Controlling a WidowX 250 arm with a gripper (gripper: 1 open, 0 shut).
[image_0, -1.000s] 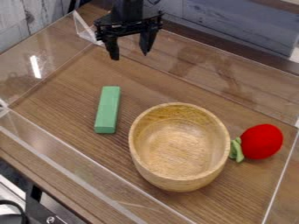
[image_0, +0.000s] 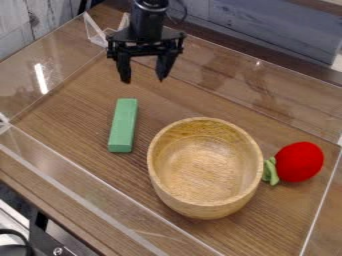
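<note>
My gripper (image_0: 144, 64) hangs at the top centre of the camera view, its two dark fingers spread open with nothing visible between them. Below it, a long green bar (image_0: 123, 126) lies lengthwise on the wooden table. A wide yellow bowl (image_0: 203, 192) stands at the lower centre, to the right of and below the bar.
A red round fruit or vegetable (image_0: 297, 162) with green at its left side lies at the right. The wooden table (image_0: 249, 80) is clear across the upper right and along the left.
My gripper has come slightly forward, toward the bottom of the view, and more of the arm above it shows. The objects on the table have not moved.
</note>
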